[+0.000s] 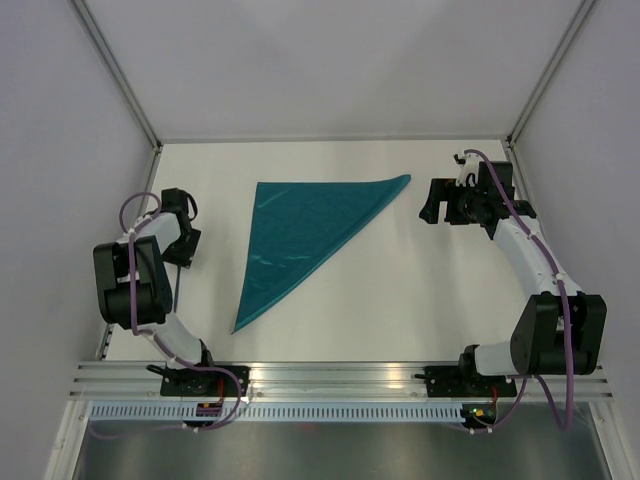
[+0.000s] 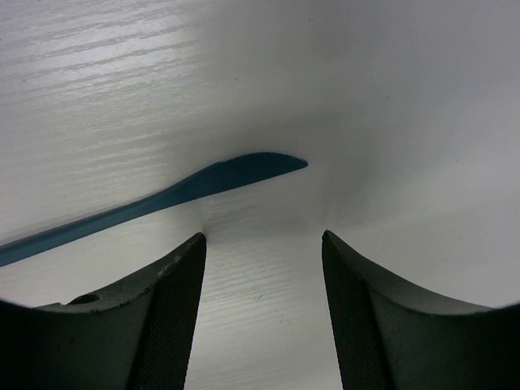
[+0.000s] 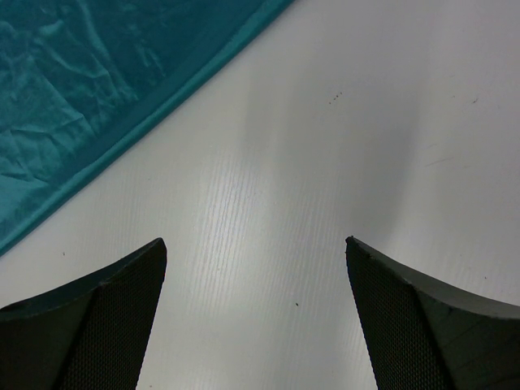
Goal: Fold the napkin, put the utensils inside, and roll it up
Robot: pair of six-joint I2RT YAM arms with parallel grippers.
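Note:
In the top view, the teal napkin (image 1: 295, 235) lies folded into a triangle on the table, its long slanting edge facing the lower right. A dark knife (image 1: 177, 290) rests on the bare table to its left, partly covered by my left arm. The left wrist view shows its pointed blade (image 2: 236, 173) flat on the surface, while its handle runs out at the left border. My left gripper is open over the table, nothing between its fingertips, with the blade beyond them. At the right, clear of the napkin, my right gripper (image 1: 441, 208) stands open and empty.
White table surface (image 1: 400, 300) is free between the napkin and the right arm, and along the front. Walls close in the back and both sides. No other utensils can be made out; the left arm hides part of the left side.

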